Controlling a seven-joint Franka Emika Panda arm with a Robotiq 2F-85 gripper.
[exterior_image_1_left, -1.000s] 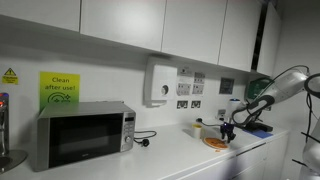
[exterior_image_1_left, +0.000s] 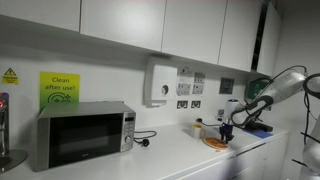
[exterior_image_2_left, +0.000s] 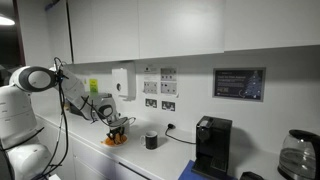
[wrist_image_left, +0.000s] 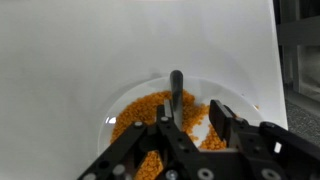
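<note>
A white plate (wrist_image_left: 112, 112) spread with small orange grains (wrist_image_left: 143, 107) lies on the counter. A dark utensil handle (wrist_image_left: 177, 88), perhaps a spoon's, rests over the plate with its tip near the rim. My gripper is over the plate, its fingers apart. In the wrist view the handle runs into the space between the fingers, closer to the left one; whether they touch it cannot be told. The utensil's other end is hidden by the gripper. In exterior view 1 the orange-filled plate (exterior_image_1_left: 215, 143) is just below the gripper (exterior_image_1_left: 226, 136).
A pale mug (exterior_image_1_left: 197, 131) stands behind the plate. A dark mug (exterior_image_2_left: 151, 140) and a black coffee machine (exterior_image_2_left: 213, 147) appear in exterior view 2. The microwave (exterior_image_1_left: 85, 134) is well left, with a black cable and plug on the counter (exterior_image_1_left: 165, 155) between it and the plate.
My gripper seems slightly lower over the plate than a second ago. The plate and other objects have not visibly moved.
</note>
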